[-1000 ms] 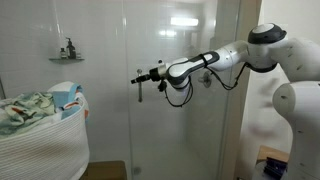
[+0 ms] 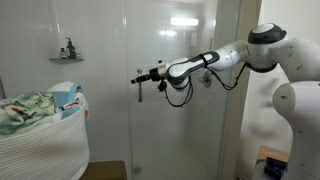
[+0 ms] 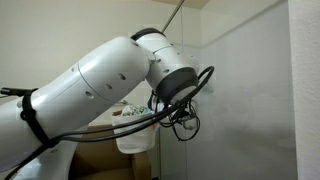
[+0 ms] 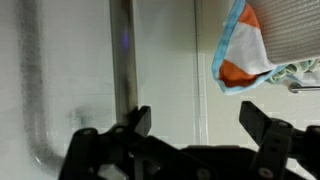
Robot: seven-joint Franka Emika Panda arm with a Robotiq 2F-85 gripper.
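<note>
My gripper is open, its two black fingers wide apart and nothing visible between them. In the wrist view, the glass door's edge (image 4: pixel 122 50) runs upright just outside the left finger. A curved grey handle (image 4: pixel 32 90) shows farther left, blurred behind the glass. In exterior view 1 the gripper (image 2: pixel 143 77) points left, level with the upper part of a short upright handle (image 2: pixel 140 92); whether they touch I cannot tell. Exterior view 2 has the fingers hidden behind the arm (image 3: pixel 165 75).
A white woven basket (image 2: pixel 45 150) heaped with towels (image 2: pixel 25 112) stands at left. In the wrist view a white, orange and blue cloth (image 4: pixel 240 55) hangs at its side. A small shelf (image 2: pixel 68 59) holds bottles. A brown box (image 2: pixel 103 171) sits low. The lower middle of the glass door is clear.
</note>
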